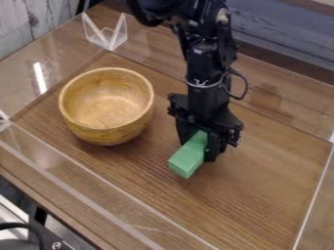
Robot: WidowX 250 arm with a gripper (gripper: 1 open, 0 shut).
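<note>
My black gripper [206, 130] is low over the middle of the wooden table, pointing down at a green elongated object [190, 156]. The green object lies tilted under the fingers, its upper end hidden by them. I cannot tell whether the fingers grip it.
A yellow bowl [105, 90] sits to the left of the gripper. A clear wire or plastic holder [102, 29] stands at the back left. The right side and front of the table [261, 195] are bare. A black cable lies at the lower left edge.
</note>
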